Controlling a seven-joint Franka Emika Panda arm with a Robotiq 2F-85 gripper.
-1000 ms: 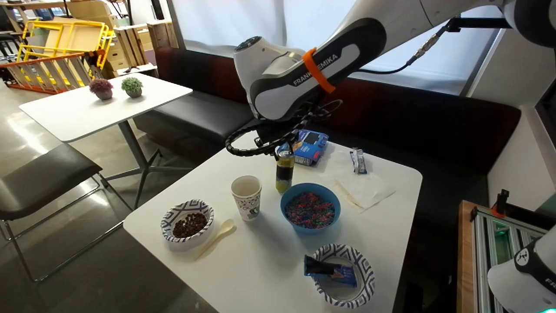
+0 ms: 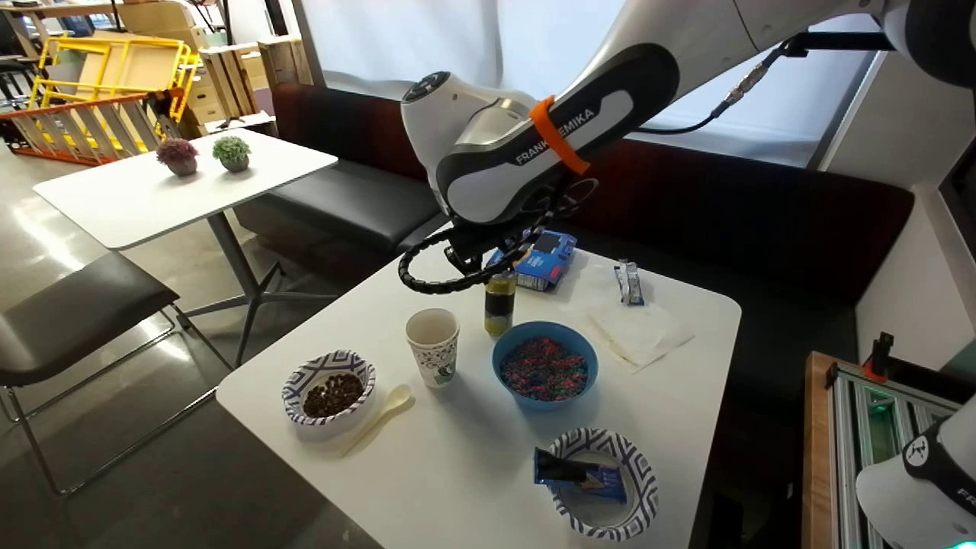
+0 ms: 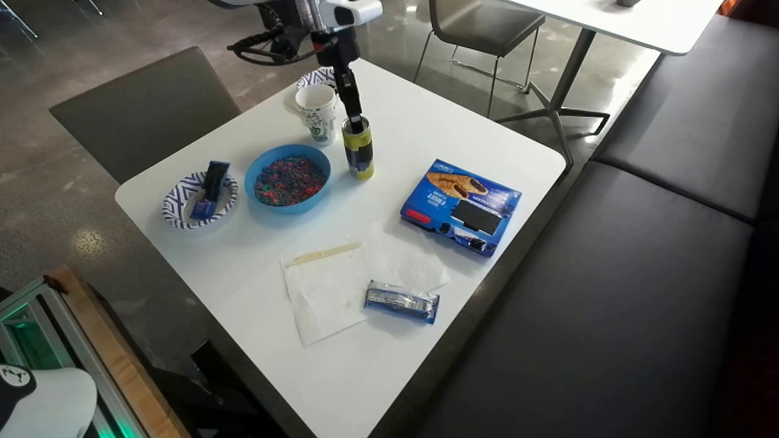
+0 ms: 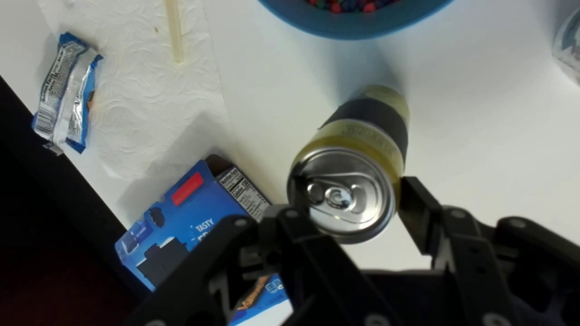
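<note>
A yellow-green can with a dark band [image 3: 359, 154] stands upright on the white table, beside the blue bowl. In the wrist view its silver lid [image 4: 348, 190] with the pull tab faces the camera. My gripper is shut on the can near its top, one finger on each side. From exterior view 1 the arm and its black cable cover the can's upper end, and the fingers are hidden there.
Close to the can are a patterned paper cup [image 2: 434, 347] and the blue bowl [image 2: 545, 366] of colourful cereal. A blue snack box [image 3: 461, 207], a wrapped bar [image 3: 401, 302], napkins [image 3: 325, 295], a spoon [image 2: 379, 419] and two patterned bowls occupy other parts of the table.
The arm's wrist has come down and slightly left in exterior view 1, now covering the can's top. The can stands in the same spot, and the other tabletop things are unmoved.
</note>
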